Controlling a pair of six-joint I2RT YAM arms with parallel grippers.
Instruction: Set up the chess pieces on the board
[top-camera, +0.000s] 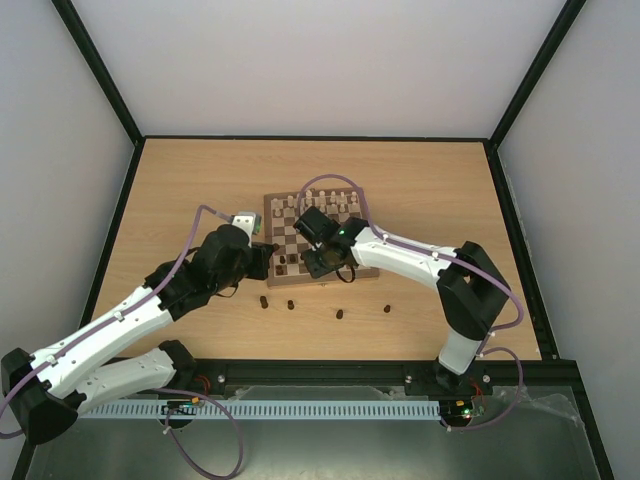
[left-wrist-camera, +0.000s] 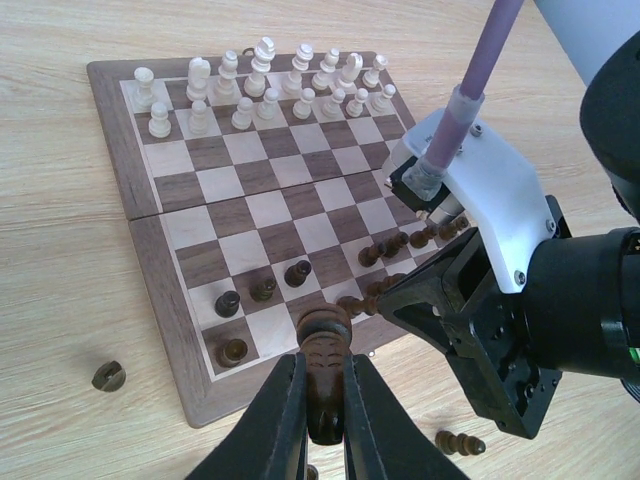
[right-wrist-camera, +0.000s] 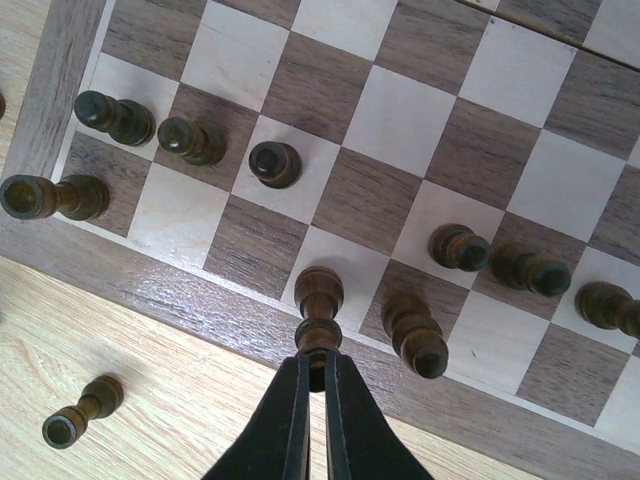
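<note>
In the left wrist view a dark brown chess piece (left-wrist-camera: 325, 350) is pinched by my left gripper. That gripper hangs near the front left of the chessboard (left-wrist-camera: 150, 240). My right gripper is shut on another dark piece (right-wrist-camera: 319, 295), whose base appears over a light square of the front row; whether it touches the board I cannot tell. Immediately to its right stands a dark piece (right-wrist-camera: 415, 335) on a dark square. Several dark pawns, one of them a pawn (right-wrist-camera: 275, 164), occupy the second row. The corner holds a rook-like piece (right-wrist-camera: 55, 197).
White pieces (left-wrist-camera: 260, 68) fill the far two rows. Loose dark pieces lie on the table in front, including one piece (right-wrist-camera: 83, 411) and another piece (left-wrist-camera: 460, 443). The right arm (left-wrist-camera: 500, 310) is close beside the left gripper. The board's middle is clear.
</note>
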